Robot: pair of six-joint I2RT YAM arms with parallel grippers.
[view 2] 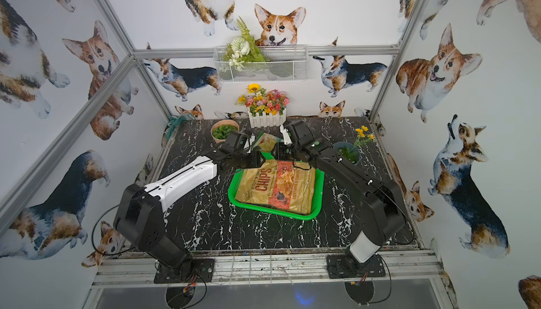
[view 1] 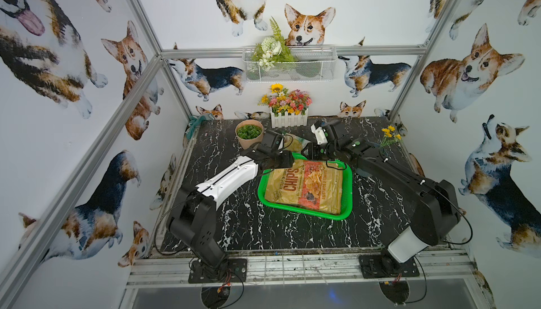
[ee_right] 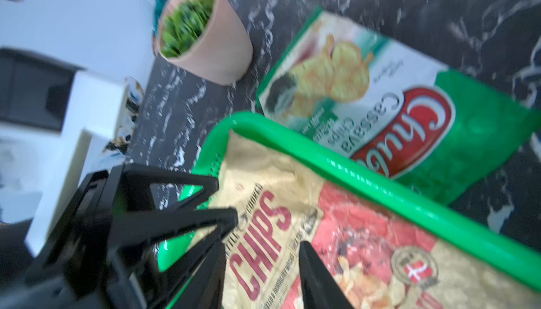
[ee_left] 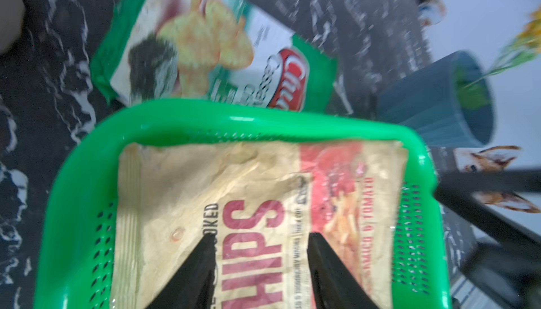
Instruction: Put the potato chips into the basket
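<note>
A gold CHIPS bag [view 1: 304, 190] lies flat inside the green basket [view 1: 347, 196]. Behind the basket, outside it, lies a green-and-white Chuba cassava chips bag [ee_right: 349, 94], partly hidden by the arms in the top views. Over the basket's back part, my left gripper points toward that bag, its fingers apart with nothing between them. My right gripper hangs over the basket to its right, also open and empty. The two grippers are close to each other.
A pink pot of greens [view 1: 248, 135] stands back left, a blue flower pot [view 2: 346, 154] back right, and a white fenced flower box [view 2: 267, 119] against the back wall. The marble tabletop [view 1: 225, 224] is clear at the front and sides.
</note>
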